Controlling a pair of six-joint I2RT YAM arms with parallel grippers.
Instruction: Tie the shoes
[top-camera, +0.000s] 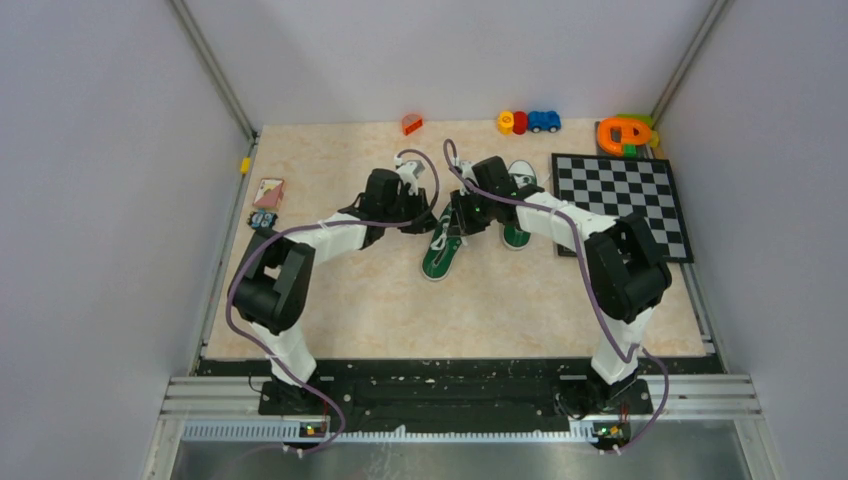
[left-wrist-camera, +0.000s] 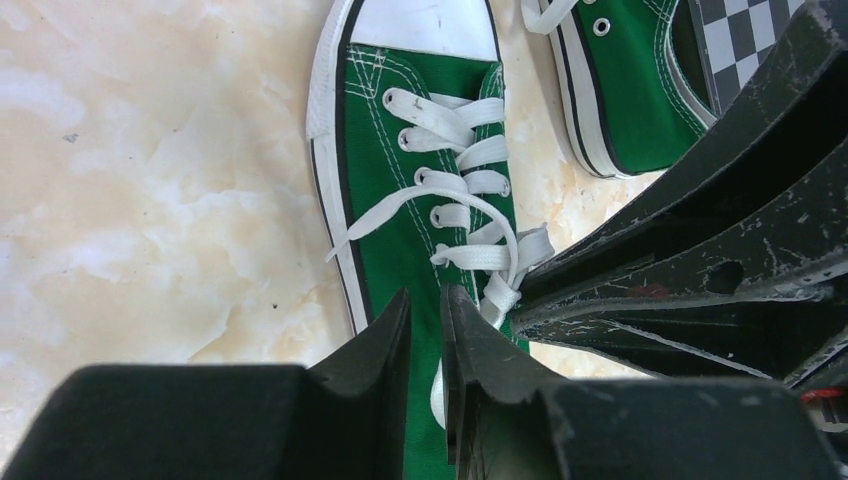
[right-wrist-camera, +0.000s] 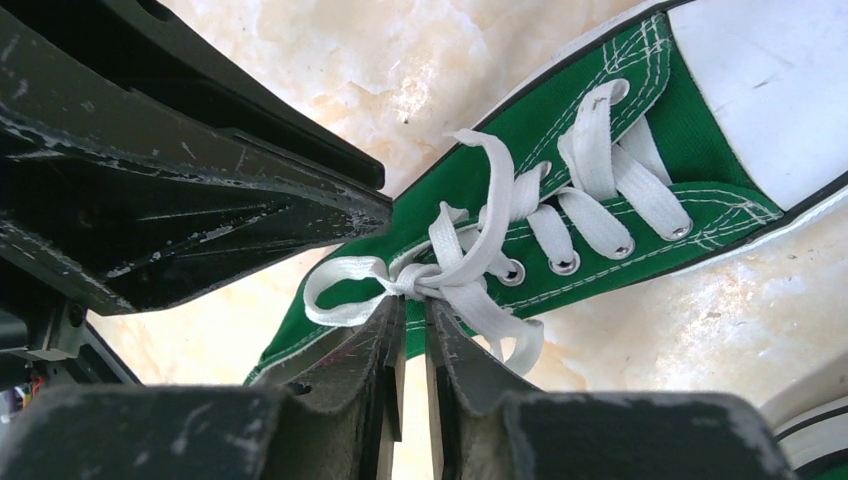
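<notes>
A green shoe (top-camera: 438, 262) with white laces lies mid-table under both grippers. Its laces (right-wrist-camera: 480, 265) are crossed in a knot, with a small loop (right-wrist-camera: 340, 290) on one side and loose ends over the tongue. My left gripper stands part open above the shoe; a bit of lace shows through its gap, apparently below the fingers. Close to the knot in the right wrist view, my right gripper has its fingers slightly apart, the lace just beyond the tips. Whether the fingertips touch the lace is hard to tell.
The second green shoe (top-camera: 516, 238) stands to the right, partly behind the right arm. A checkered board (top-camera: 625, 195) lies farther right, and toys such as the blue car (top-camera: 544, 121) line the back. The table's front (top-camera: 450, 325) is clear.
</notes>
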